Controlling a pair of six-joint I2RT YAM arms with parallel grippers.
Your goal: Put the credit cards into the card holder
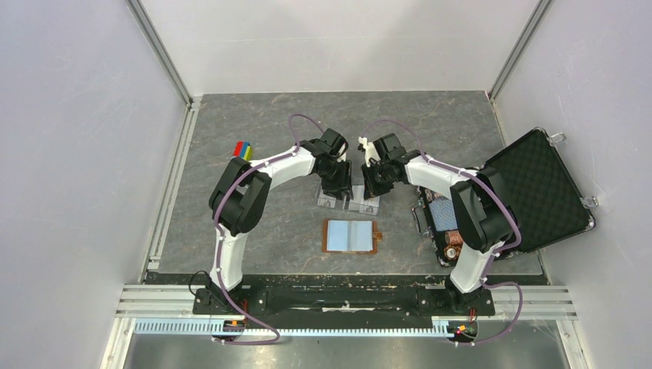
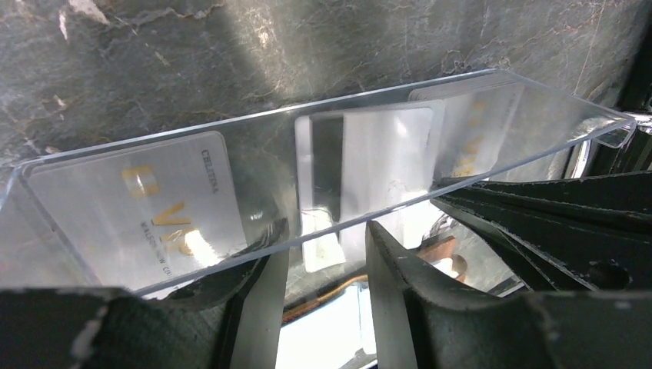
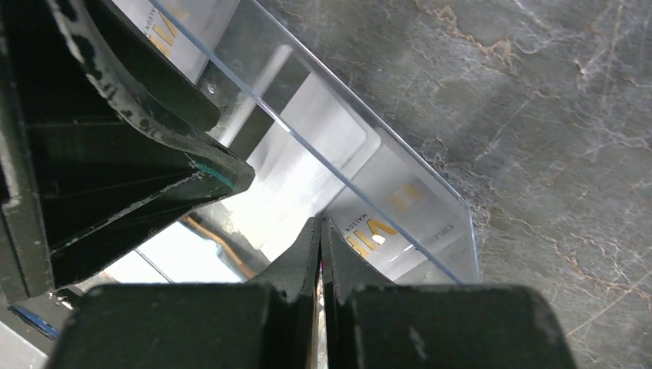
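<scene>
A clear acrylic box lies across the middle of the table. In the left wrist view a pale card with gold print is at its left end, white cards are in its middle, and more gold-printed cards are at its right end. My left gripper is open at the box's near edge, nothing held between its fingers. Over the right part of the box, my right gripper is shut, with nothing showing between its fingertips. The brown card holder lies unfolded in front, its pale pockets facing up.
An open black case with assorted items stands at the right. Coloured blocks sit at the back left. Both grippers are close together over the box. The table's left front area is clear.
</scene>
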